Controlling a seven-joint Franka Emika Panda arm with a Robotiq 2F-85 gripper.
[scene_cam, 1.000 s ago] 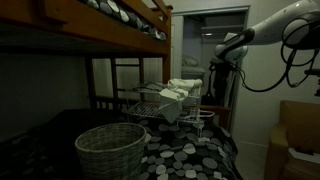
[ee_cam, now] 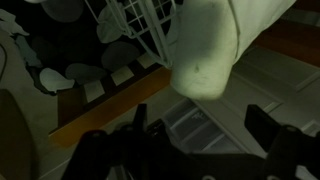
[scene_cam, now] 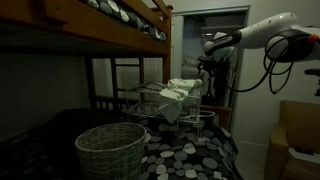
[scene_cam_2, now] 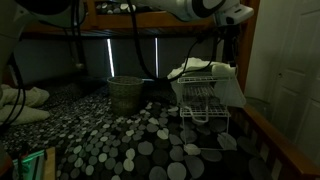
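Note:
A pale cloth hangs over the side of a white wire rack standing on the bed. More light cloth lies across the rack's top. My gripper is up in the air, above the rack's level. In the wrist view the open gripper has its fingers spread wide with nothing between them. The hanging cloth appears just beyond the fingertips, apart from them.
A wicker basket sits on the dark, dotted bedspread. The upper bunk's wooden rail runs overhead. A lower wooden bed rail borders the rack's side. A tan armchair stands at the right.
In exterior view 1 my arm has swung left, bringing the gripper closer to the rack. The cloths, rack and basket have not visibly moved.

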